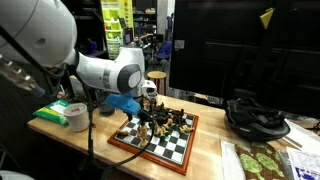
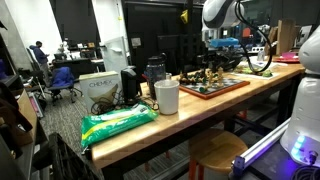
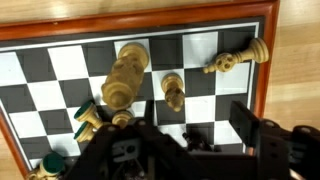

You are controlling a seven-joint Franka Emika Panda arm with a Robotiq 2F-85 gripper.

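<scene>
A chessboard [image 1: 175, 149] with a brown wooden rim lies on the table, several pieces standing or lying on it. In the wrist view my gripper is open over the board, its dark fingers [image 3: 262, 145] spread apart at the lower edge. A small light-wood piece [image 3: 174, 92] shows just ahead of the gap, and nothing is seen held. To its left is a taller wooden piece [image 3: 124, 78]; another wooden piece [image 3: 240, 55] lies on its side near the right rim. Outside, the gripper's tips are hard to pick out among the pieces.
Several pieces crowd the board's lower left in the wrist view, including a green-based one [image 3: 50, 164]. A white container [image 2: 167, 96] and a green packet [image 2: 112, 124] stand beside the board. A black bag [image 1: 257, 120] rests at the far right, with papers and booklets before it.
</scene>
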